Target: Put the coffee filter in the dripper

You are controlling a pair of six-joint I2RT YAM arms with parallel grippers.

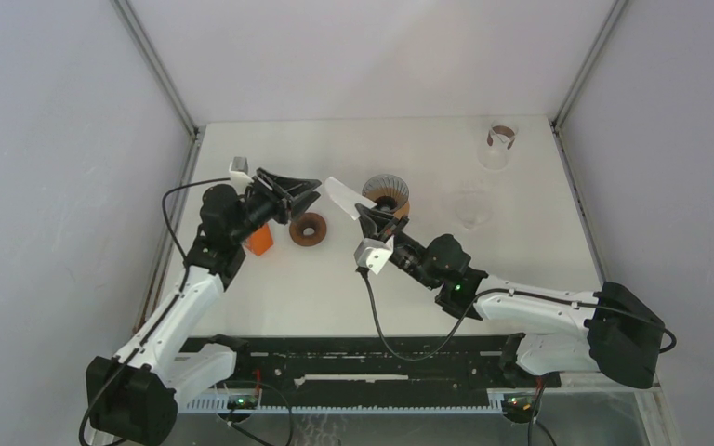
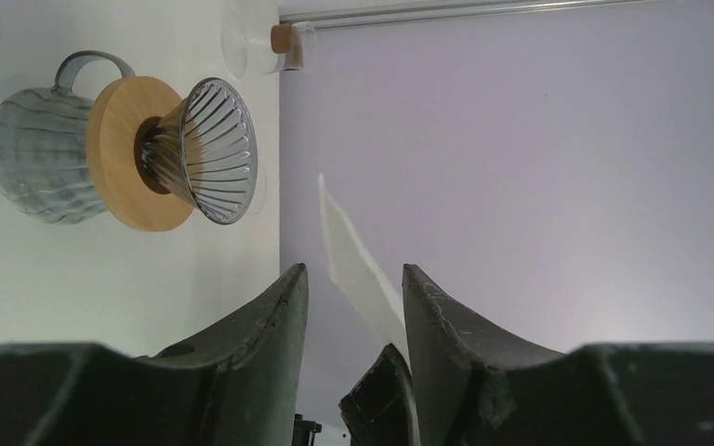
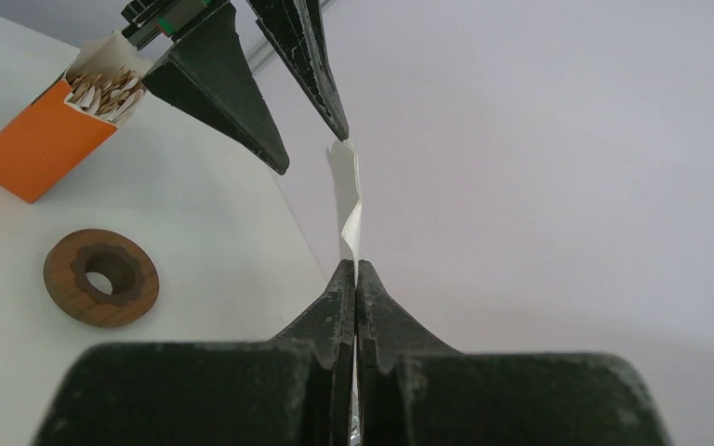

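A white paper filter is held up by its lower end in my right gripper, whose fingers are shut on it. The filter is folded flat and seen nearly edge-on in the right wrist view. My left gripper stands open at the filter's free end; one fingertip looks close to the paper, but whether they touch I cannot tell. From the left wrist, the filter appears between the spread fingers. The clear ribbed dripper with its wooden collar sits on a glass carafe, and it looks empty.
An orange box of filters stands on the left, partly under the left arm. Near it lies a brown wooden ring. At the back right is a glass with a brown band, and a clear lid-like piece lies nearer.
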